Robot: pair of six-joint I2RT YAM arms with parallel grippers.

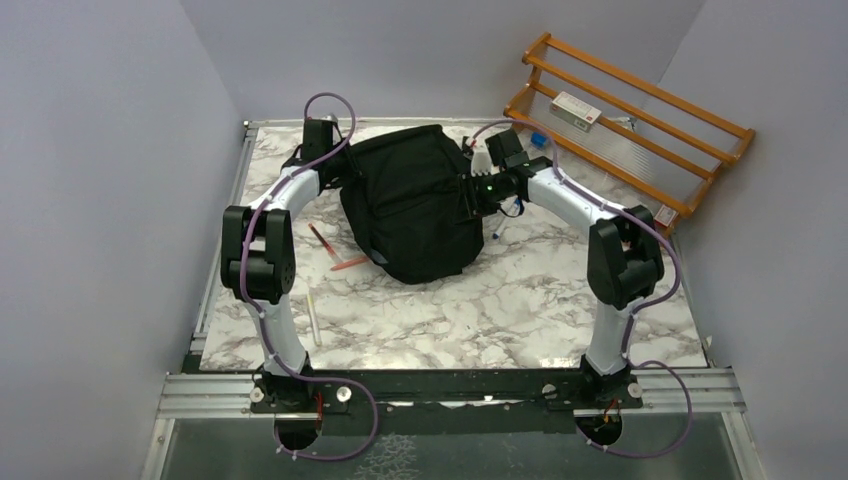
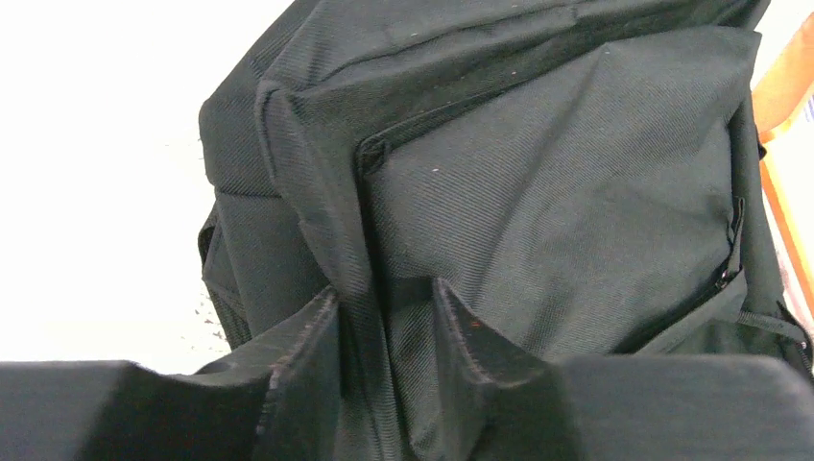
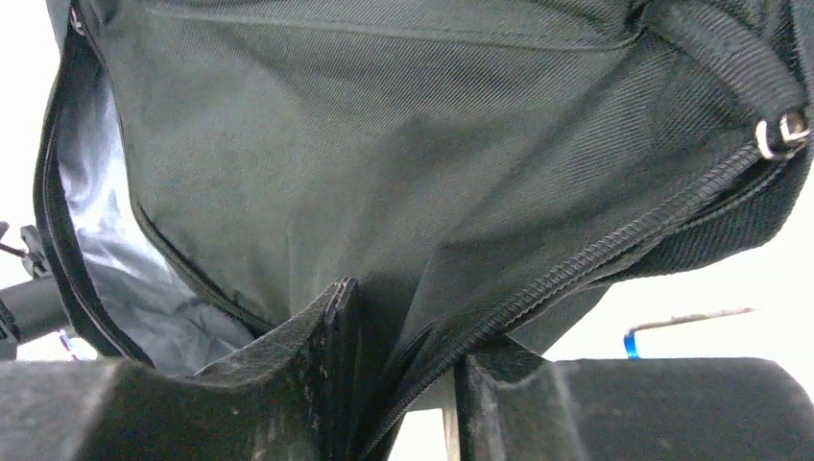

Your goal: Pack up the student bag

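Observation:
The black bag (image 1: pixel 415 205) lies slanted at the back middle of the marble table. At its left edge is my left gripper (image 1: pixel 352 178); the left wrist view shows a fold of the bag (image 2: pixel 576 182) running between its part-open fingers, with a gap beside the fold. My right gripper (image 1: pixel 472 195) is at the bag's right edge. In the right wrist view, its fingers stand apart with the zipper edge (image 3: pixel 614 245) passing between them. Left of the bag lie a dark red pen (image 1: pixel 322 241) and an orange one (image 1: pixel 350 263). A blue-and-white marker (image 1: pixel 499 228) is partly hidden by the right gripper.
A pale yellow pen (image 1: pixel 314 315) lies at front left. At the back right, a wooden rack (image 1: pixel 640 75) holds a white and green box (image 1: pixel 575 110) and a small red-white box (image 1: pixel 665 215). A blue item (image 1: pixel 538 140) sits near the rack. The front middle is clear.

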